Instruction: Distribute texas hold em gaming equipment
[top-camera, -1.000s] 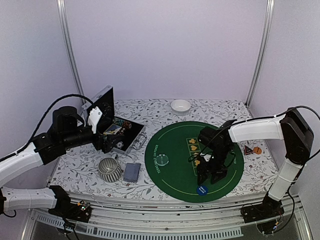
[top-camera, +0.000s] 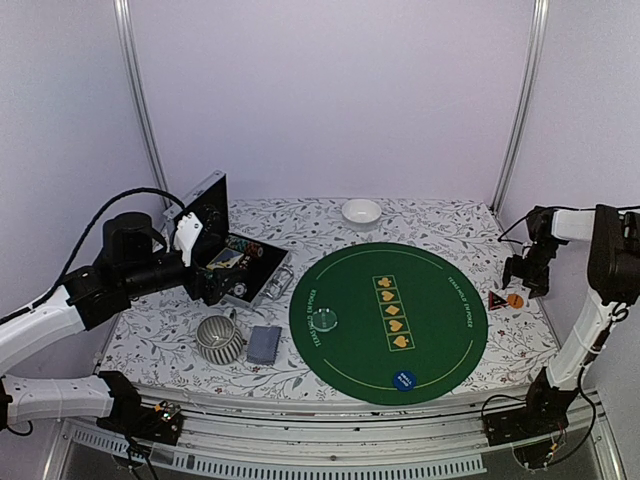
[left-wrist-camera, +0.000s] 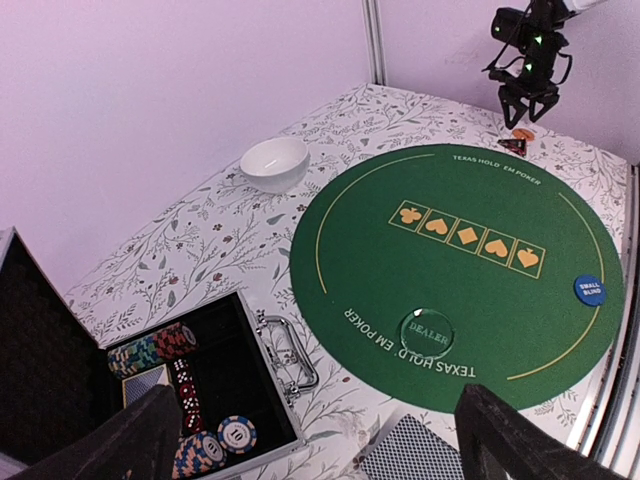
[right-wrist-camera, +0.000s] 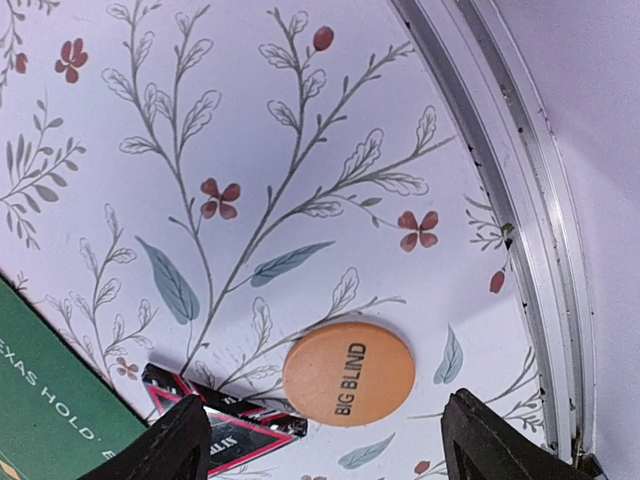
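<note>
My right gripper (top-camera: 524, 284) hovers at the right edge of the table, above an orange BIG BLIND disc (right-wrist-camera: 348, 372) and a dark triangular piece (right-wrist-camera: 224, 428); its fingers are apart with nothing between them. My left gripper (top-camera: 208, 282) is open above the black chip case (left-wrist-camera: 238, 372), which holds chip stacks (left-wrist-camera: 152, 348). On the green poker mat (top-camera: 350, 280) lie a clear DEALER disc (left-wrist-camera: 427, 333) and a blue SMALL BLIND disc (top-camera: 404, 380). A grey card deck (top-camera: 263, 344) lies left of the mat.
A white bowl (top-camera: 361, 212) stands at the back. A striped pot (top-camera: 219, 342) is near the front left. The case lid stands raised at the left. Walls border the table at back and sides; the back right of the table is clear.
My right gripper has moved right, from over the mat near the blue disc to over the orange disc at the table's edge. The left arm stays still.
</note>
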